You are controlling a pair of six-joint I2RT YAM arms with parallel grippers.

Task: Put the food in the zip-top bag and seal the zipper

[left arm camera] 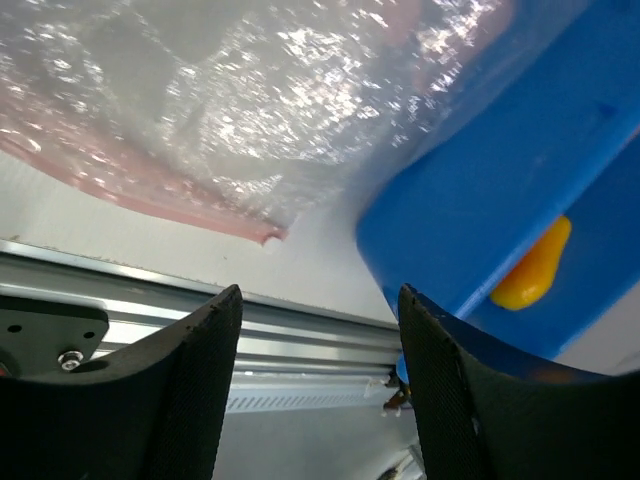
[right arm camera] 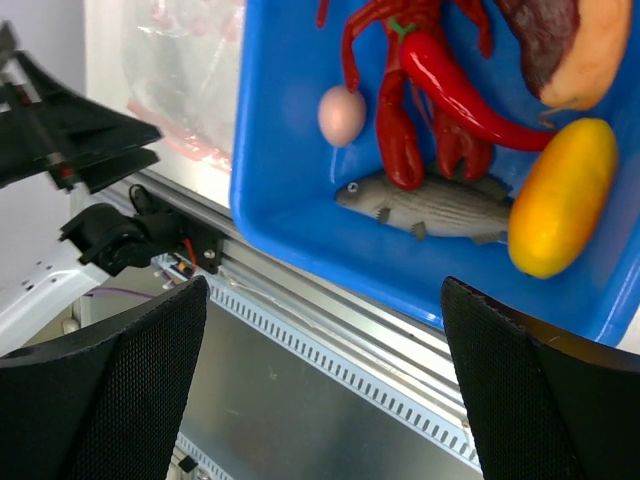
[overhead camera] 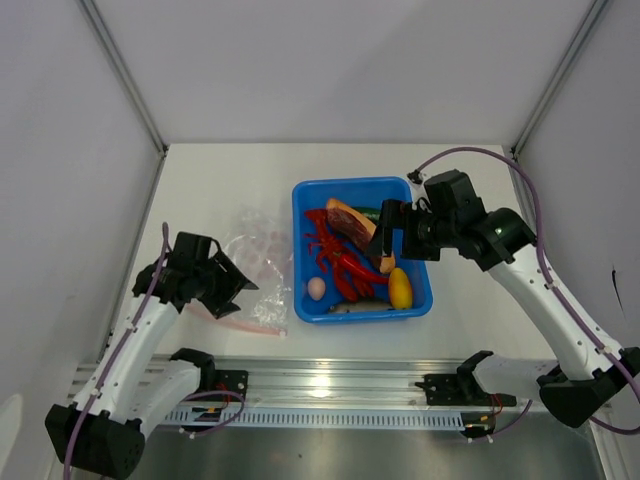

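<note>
A clear zip top bag [overhead camera: 258, 265] with a pink zipper strip [left arm camera: 180, 205] lies flat left of the blue bin [overhead camera: 360, 188]. My left gripper hangs over the bag, part open, with nothing between its fingers. The bin holds a red lobster [overhead camera: 333, 253], chili [right arm camera: 470, 100], meat [overhead camera: 352, 225], cucumber [overhead camera: 370, 210], egg [right arm camera: 342, 115], fish [right arm camera: 420, 208] and yellow oblong food [right arm camera: 560, 195]. My right gripper stands open above the bin, empty.
The white table [overhead camera: 220, 170] is clear along the back and at the right of the bin. A metal rail [overhead camera: 320, 368] runs along the front edge, with my own two arms' bases by it.
</note>
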